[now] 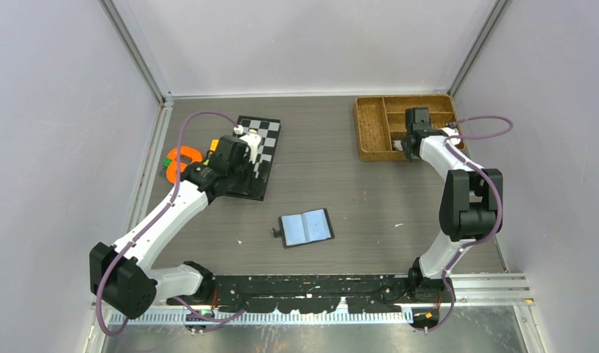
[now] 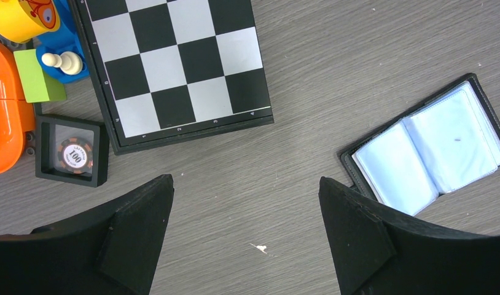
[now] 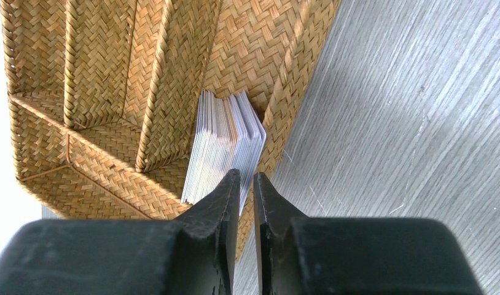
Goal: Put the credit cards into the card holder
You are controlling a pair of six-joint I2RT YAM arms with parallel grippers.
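Observation:
The card holder (image 1: 306, 227) lies spread open on the table near the front middle, its clear sleeves facing up; it also shows at the right of the left wrist view. A stack of white cards (image 3: 215, 147) stands on edge in one compartment of the woven tray (image 3: 296, 92). Over the stack's front side is my right gripper, its fingertips only a narrow gap apart. The front cards' edge shows in that gap; whether any card is gripped I cannot tell. My left gripper is wide open above bare table, with nothing between its fingers.
Left of the table lie a chessboard (image 2: 174, 67), a small black box with a poker chip (image 2: 74, 155), and orange and blue toys (image 2: 5, 123). Between the chessboard, holder and tray the table is clear. Tray dividers (image 3: 150, 117) rise beside the cards.

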